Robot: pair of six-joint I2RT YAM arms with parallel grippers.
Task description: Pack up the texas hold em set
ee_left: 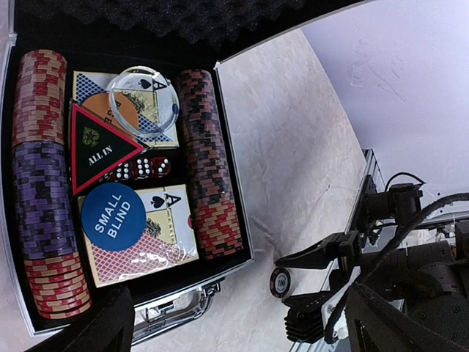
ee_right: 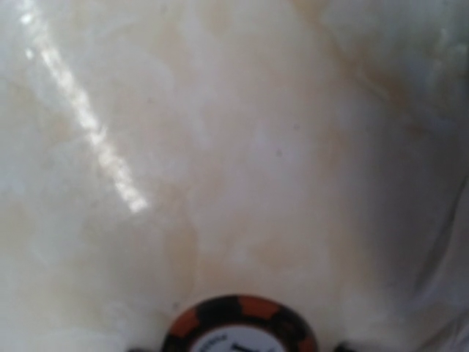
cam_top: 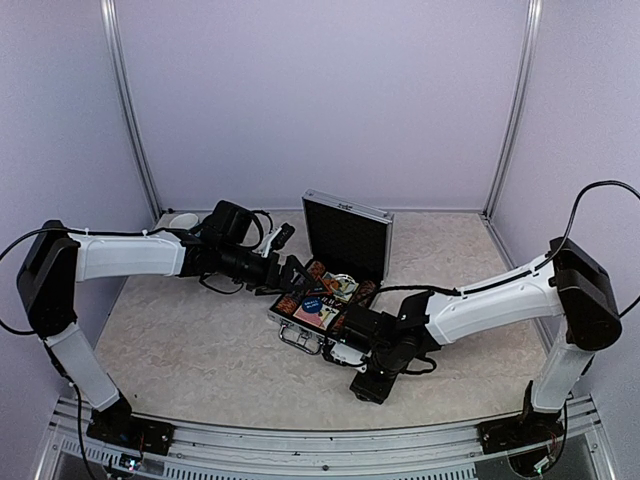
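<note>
The open case [cam_top: 300,335] holds chip stacks in its side rows, including a purple stack [ee_left: 44,198]. Between the rows lie card decks [ee_left: 143,257], red dice [ee_left: 141,169], a blue small blind disc [ee_left: 113,217], a triangular all-in marker [ee_left: 100,150] and a clear ring-shaped disc [ee_left: 170,110]. My left gripper [cam_top: 312,285] is over the case, open and empty. Low at the front right of the case, my right gripper has its fingers parted around a black-and-orange chip [ee_right: 238,334]. Slim gaps show beside the chip; whether it touches the table is unclear.
The case's lid [cam_top: 347,235] stands upright at the back. A metal handle [cam_top: 300,342] juts from its front. A white round object [cam_top: 183,221] sits at the back left, partly behind the left arm. The front left of the table [cam_top: 200,350] is clear.
</note>
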